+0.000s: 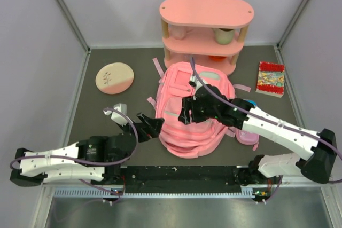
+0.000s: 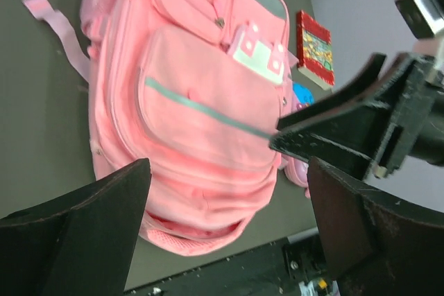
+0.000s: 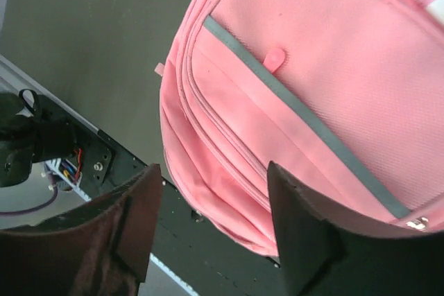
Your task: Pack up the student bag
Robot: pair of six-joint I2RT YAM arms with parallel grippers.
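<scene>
The pink backpack (image 1: 187,132) lies closed in the middle, its front pocket with a grey stripe on top. My left gripper (image 1: 149,125) is open at the bag's left edge, nothing between its fingers. My right gripper (image 1: 189,110) hovers over the bag's front pocket, open, with nothing visible between its fingers.
A book (image 1: 270,78) lies at the right, with a pink pencil case (image 1: 247,137) below it beside the bag. A pink shelf (image 1: 206,10) with pots stands behind; a round board (image 1: 114,78) lies at upper left.
</scene>
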